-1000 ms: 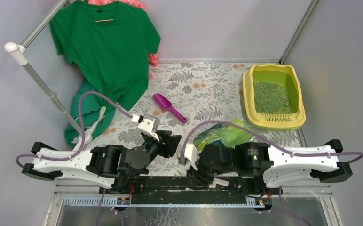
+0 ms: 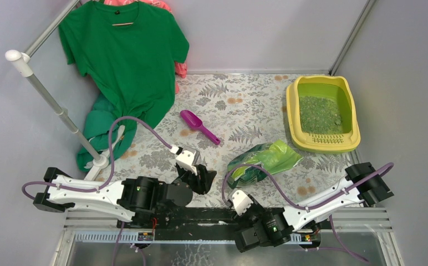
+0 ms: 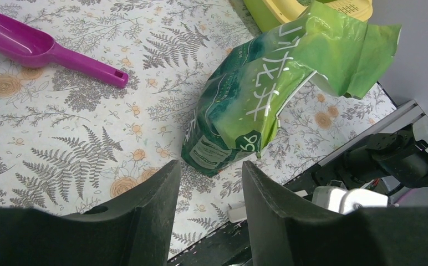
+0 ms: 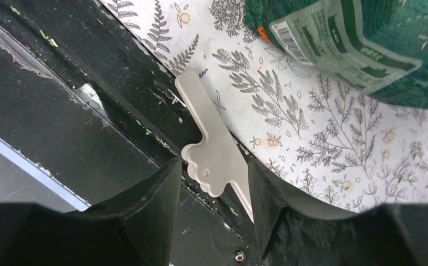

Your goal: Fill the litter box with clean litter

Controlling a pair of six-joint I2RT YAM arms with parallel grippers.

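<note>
The yellow litter box (image 2: 295,111) stands at the back right of the table, with green litter (image 2: 319,115) spread over its floor. In front of it is the green litter bag (image 3: 239,105), its top end bent over toward the right. My left gripper is parted in the air left of the bag, and nothing shows between its fingers. Low at the front edge, my right gripper is open above a flat beige paw-shaped tool (image 4: 217,152), which lies between and below its fingertips. The bag's lower end (image 4: 345,44) shows at the top right of the right wrist view.
A purple scoop (image 2: 200,127) lies on the patterned tabletop left of the bag. At the back left, a green shirt (image 2: 126,61) hangs on a white rack (image 2: 62,113). Bare tabletop lies between scoop and litter box.
My left arm moved a little right. The right arm drew back toward the front edge, uncovering more of the bag. Scoop and litter box kept their places.
</note>
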